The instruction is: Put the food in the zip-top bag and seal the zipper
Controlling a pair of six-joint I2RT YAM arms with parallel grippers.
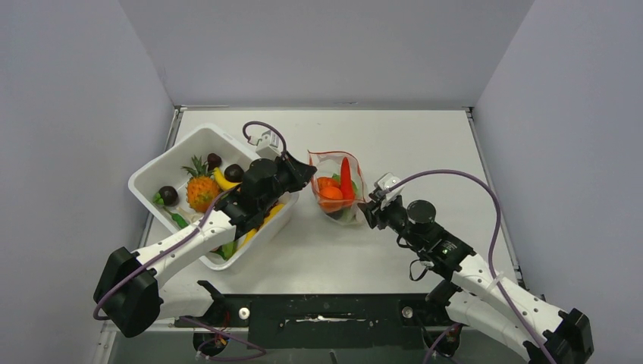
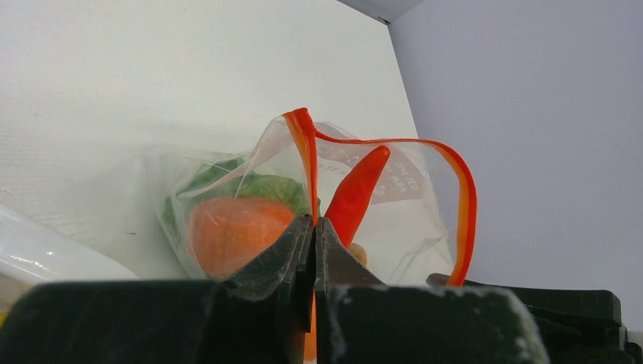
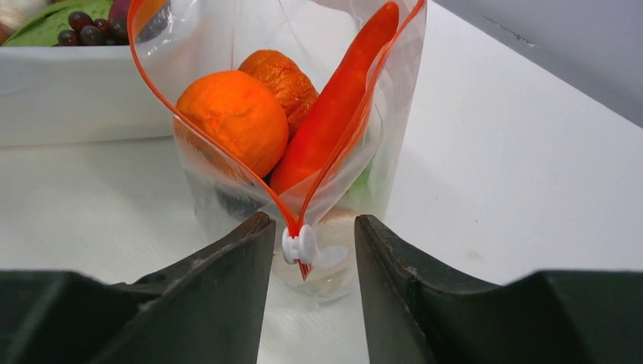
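The clear bag (image 1: 326, 159) with red-orange zipper stands between the grippers, holding an orange (image 3: 227, 121), a textured orange item (image 3: 280, 83), a long red pepper (image 3: 341, 98) and something green (image 2: 273, 189). My left gripper is shut on the bag's zipper edge. At the bag's other end, my right gripper stands part open around the white zipper slider (image 3: 299, 244), with the fingers apart from it.
A white bin (image 1: 152, 178) of fruit and vegetables fills the left of the table. The table (image 1: 409, 136) is clear behind and right of the bag. Grey walls surround it.
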